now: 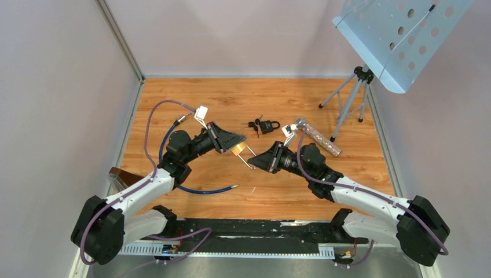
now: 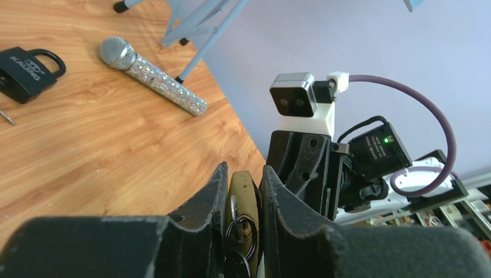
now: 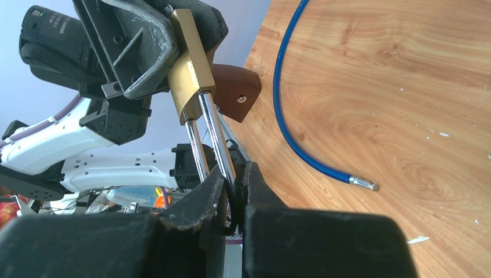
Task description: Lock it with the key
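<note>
A brass padlock (image 1: 239, 149) is held up between the two arms, its steel shackle (image 3: 215, 130) pointing toward my right gripper (image 1: 252, 162). That gripper is shut on the shackle's far end. In the right wrist view both shackle legs run up to the brass body. My left gripper has its fingers on either side of the padlock body; whether they press on it is not clear. Between those fingers, a key (image 2: 234, 209) with a wire ring (image 2: 253, 237) shows against the padlock. The key's tip is hidden.
A black padlock (image 1: 267, 126) and several small keys (image 1: 255, 124) lie at the table's middle back. Right of them are a glittery microphone (image 1: 319, 138) and a tripod (image 1: 354, 95). A blue cable (image 1: 202, 191) curves under my left arm.
</note>
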